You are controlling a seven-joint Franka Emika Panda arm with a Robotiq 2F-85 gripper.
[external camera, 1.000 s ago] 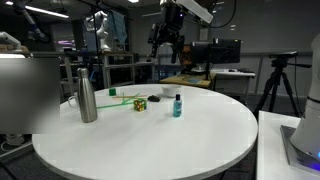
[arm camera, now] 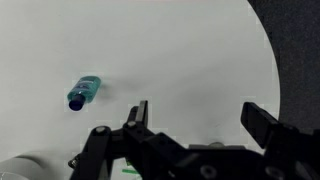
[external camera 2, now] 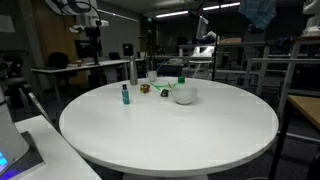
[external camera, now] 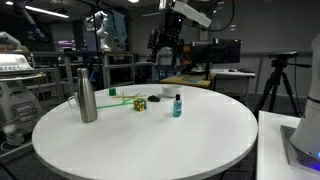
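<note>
My gripper stands open, high above the round white table (external camera: 130, 150), with nothing between its fingers. In exterior view 1 the gripper (external camera: 165, 50) hangs well clear of everything on the table. A small teal bottle with a dark cap (external camera: 177, 106) stands upright below it. The wrist view has this bottle (arm camera: 84, 92) left of the fingers, not between them. Farther back lie a yellow patterned cube (external camera: 140, 105) and a small black object (external camera: 154, 98).
A tall steel flask (external camera: 87, 97) stands at the table's left in exterior view 1. Toward the back are a white bowl (external camera 2: 185, 95), thin green pieces (external camera: 118, 103) and a green block (external camera: 112, 91). The table's front is bare.
My arm has shifted slightly in exterior view 1, staying high. The bottle, cube and flask keep their places.
</note>
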